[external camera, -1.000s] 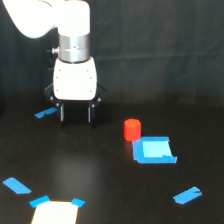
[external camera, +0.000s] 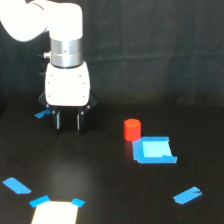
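My white gripper (external camera: 69,117) hangs at the upper left over the dark table, its black fingers pointing down and standing apart with nothing seen between them. A small red cylinder (external camera: 132,130) stands right of it, at the upper left corner of a pale square (external camera: 156,149) edged with blue tape.
A cream square (external camera: 54,213) with blue tape at its corners lies at the lower front left, cut off by the frame's edge. Loose blue tape strips (external camera: 186,195) lie to the sides. The dark table's middle is clear.
My arm and gripper have moved a little to the left. The red cylinder and the squares stay where they were.
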